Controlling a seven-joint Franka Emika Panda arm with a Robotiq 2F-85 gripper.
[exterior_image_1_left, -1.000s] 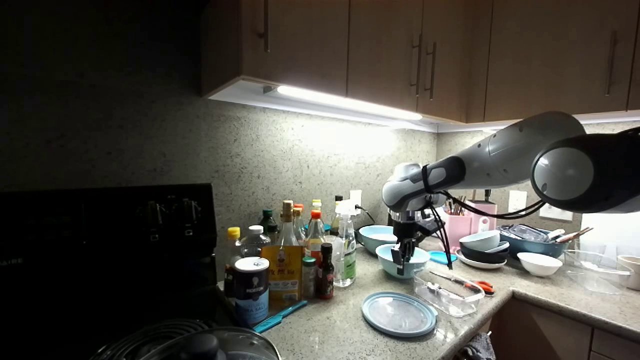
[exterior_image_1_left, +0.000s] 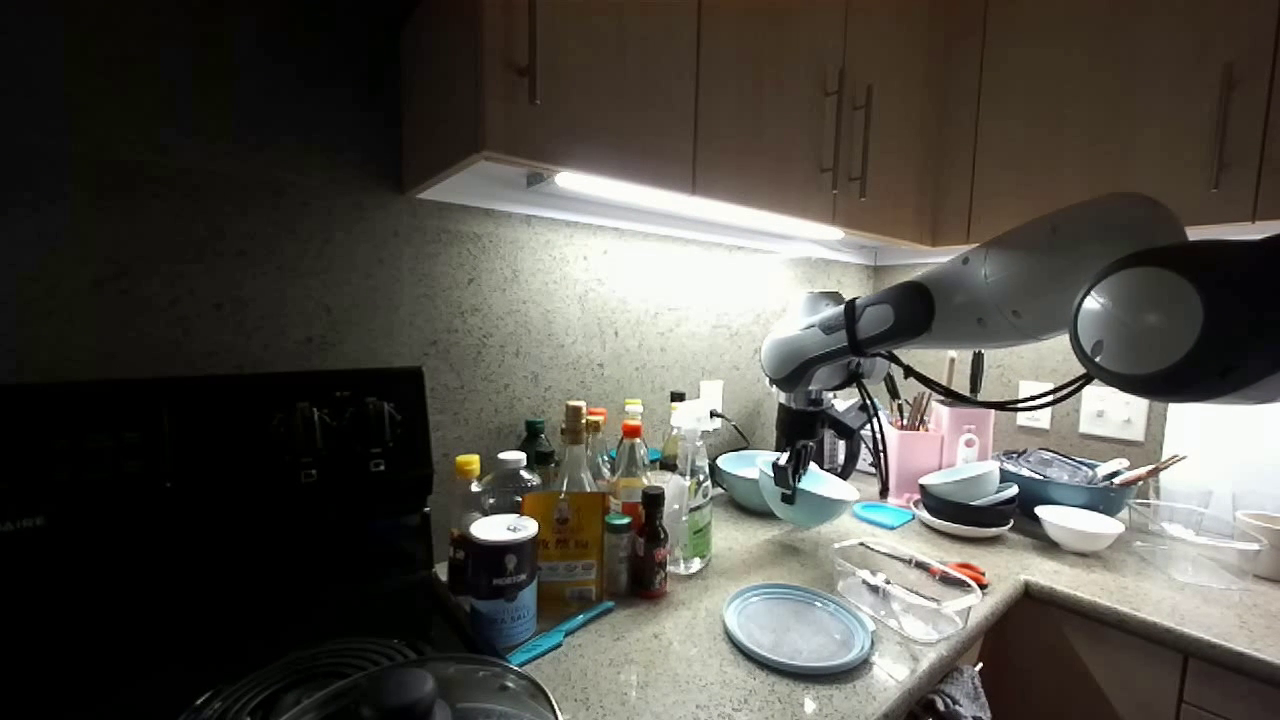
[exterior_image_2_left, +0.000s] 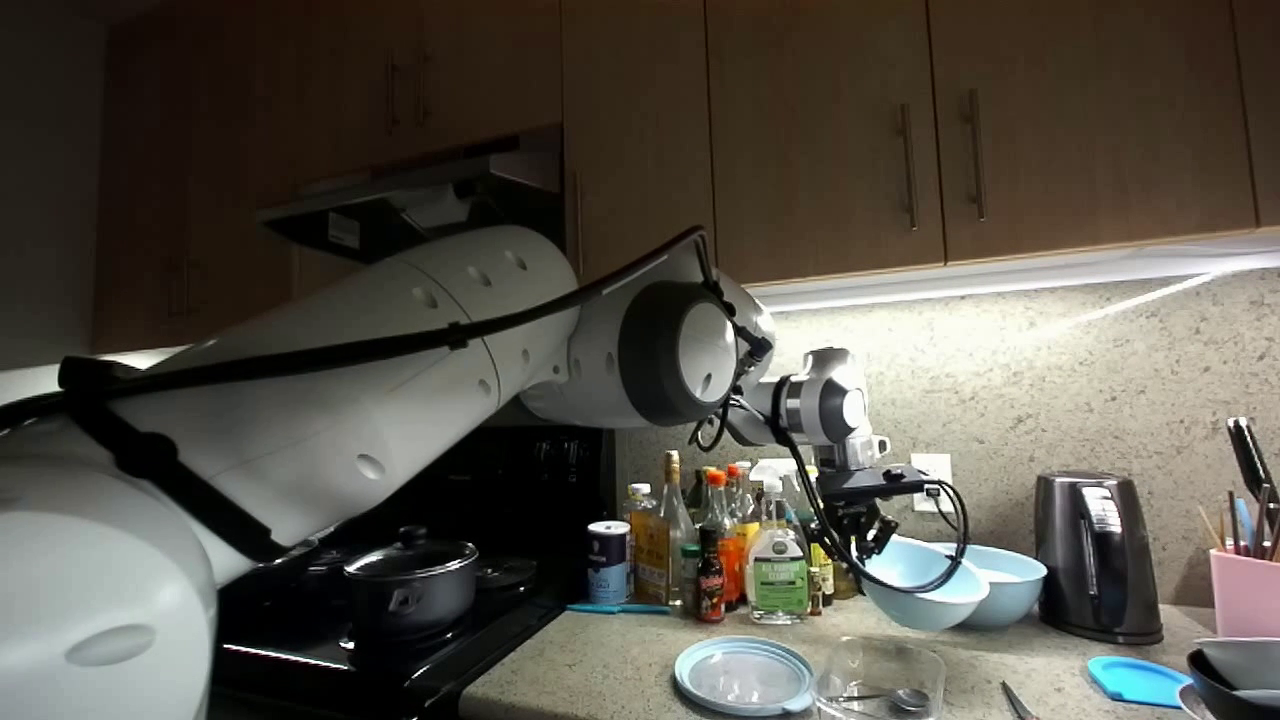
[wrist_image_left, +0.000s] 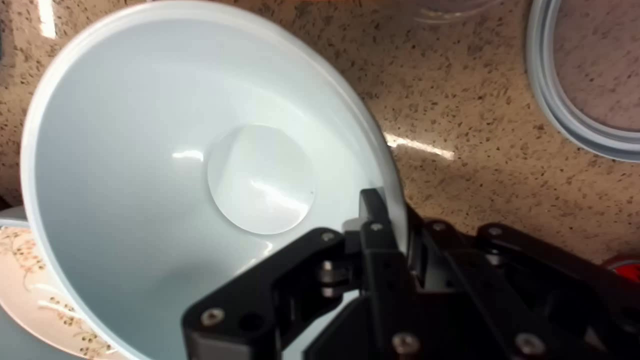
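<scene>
A light blue bowl (exterior_image_1_left: 812, 499) hangs tilted above the counter, with my gripper (exterior_image_1_left: 787, 475) shut on its rim. Seen from the wrist, one finger (wrist_image_left: 376, 207) lies inside the bowl (wrist_image_left: 150, 150) and the other is outside, the rim pinched between them; the bowl's inside is empty. In exterior view 2 the held bowl (exterior_image_2_left: 921, 588) is in front of a second light blue bowl (exterior_image_2_left: 1003, 586), which sits on the counter. That second bowl (exterior_image_1_left: 744, 482) is partly hidden behind the held one in exterior view 1.
Bottles and a spray bottle (exterior_image_1_left: 693, 510) crowd the left. A round lid (exterior_image_1_left: 798, 626) and a clear container (exterior_image_1_left: 908, 618) lie in front. A dark kettle (exterior_image_2_left: 1099, 558) stands right of the bowls. Stacked dishes (exterior_image_1_left: 966, 498) occupy the corner.
My gripper and the light blue bowl have risen, and the bowl has gone from upright on the counter to tilted in the air. The clear container has shifted slightly.
</scene>
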